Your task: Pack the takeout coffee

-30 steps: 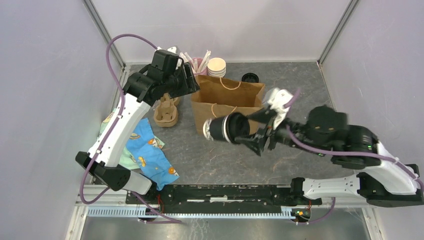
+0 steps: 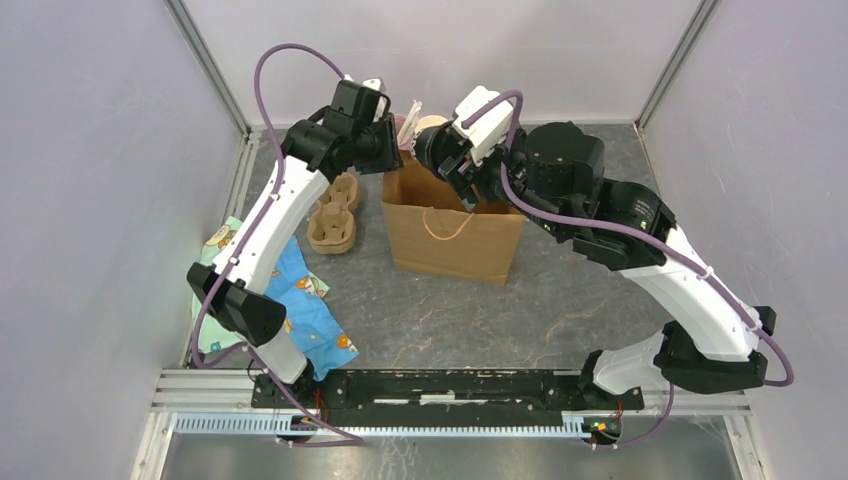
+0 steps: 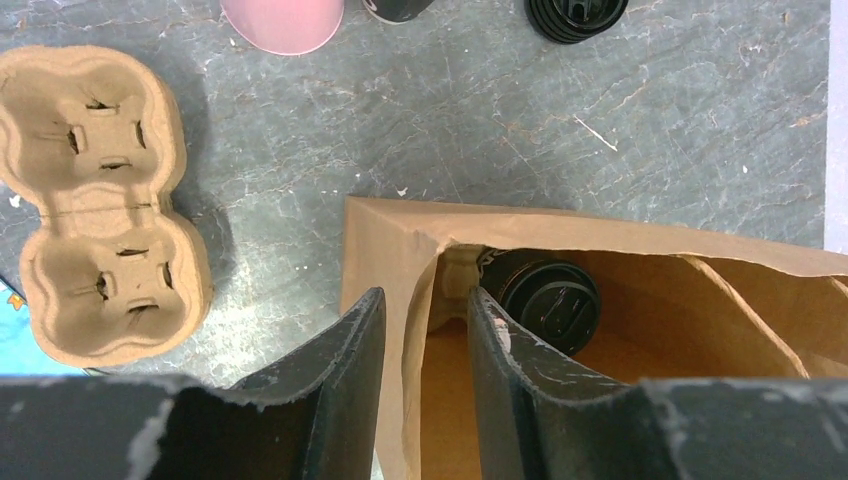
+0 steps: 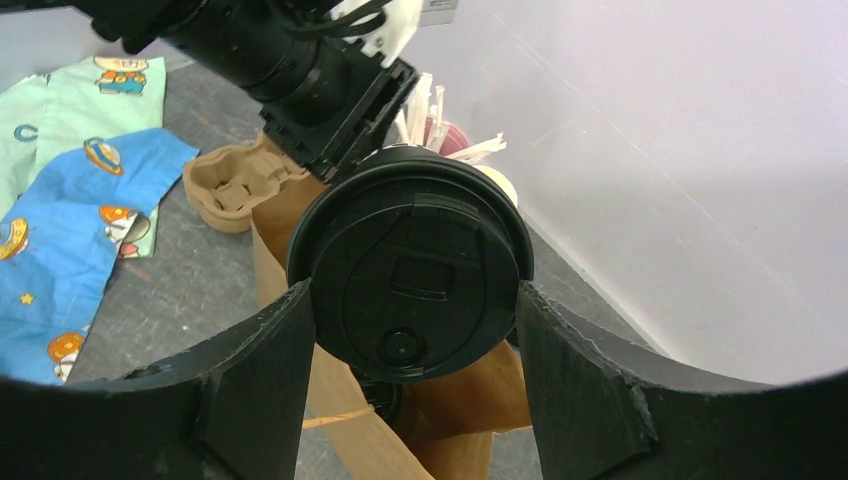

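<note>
The brown paper bag [image 2: 448, 245] stands open in the middle. My right gripper is shut on a black lidded coffee cup [image 4: 410, 270], held tilted over the bag's mouth. My left gripper is at the bag's left corner, the bag edge between its separated fingers, open. In the left wrist view another black lidded cup [image 3: 540, 300] is inside the bag.
A cardboard cup carrier [image 2: 332, 225] sits left of the bag, with blue and green cloths [image 2: 310, 320] nearer left. A pink holder with sticks, stacked cups and black lids [image 3: 575, 15] are behind. The front table area is clear.
My right gripper has carried the cup up and back from the bag's front to over its mouth. My left gripper has moved right and back to the bag's left corner.
</note>
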